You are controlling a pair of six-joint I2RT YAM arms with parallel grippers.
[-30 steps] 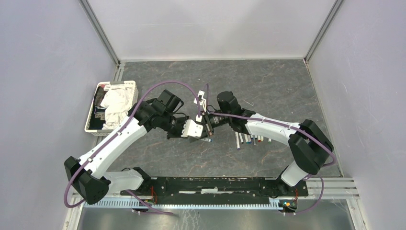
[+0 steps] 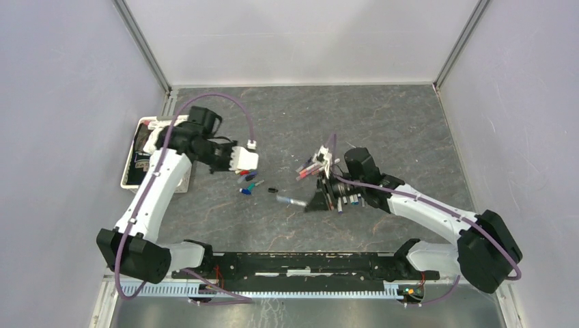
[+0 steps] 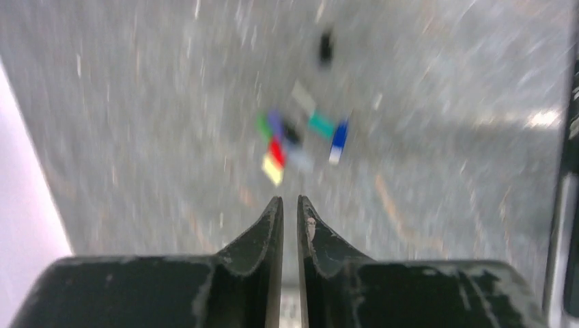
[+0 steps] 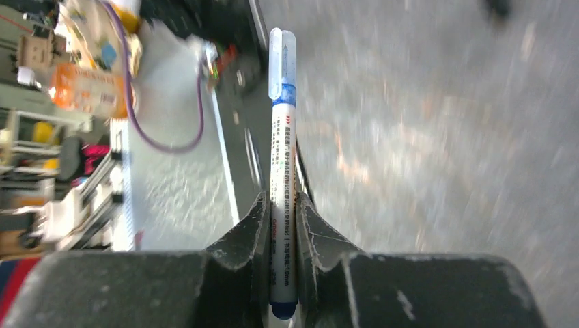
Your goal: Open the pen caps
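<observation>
My right gripper is shut on a white pen (image 4: 283, 147) with a blue band, a translucent pale-blue far end and a dark blue near end. In the top view this pen (image 2: 291, 201) points left from the right gripper (image 2: 315, 201). My left gripper is slightly open, and nothing shows between its fingers. Beyond its tips, blurred, lie several small coloured pieces that look like caps, among them a red piece (image 3: 276, 150) and a blue piece (image 3: 339, 140). A black piece (image 3: 326, 46) lies apart from them.
A white basket (image 2: 125, 179) with cloth stands at the left. Several pens (image 2: 340, 205) lie in a row beneath the right arm, and red pens (image 2: 307, 172) lie beyond. The back of the grey table (image 2: 307, 113) is clear.
The grippers were close together at the centre; now they are apart. The left moved back to the left, the right moved right and nearer the front. Coloured pieces and red pens have come into view.
</observation>
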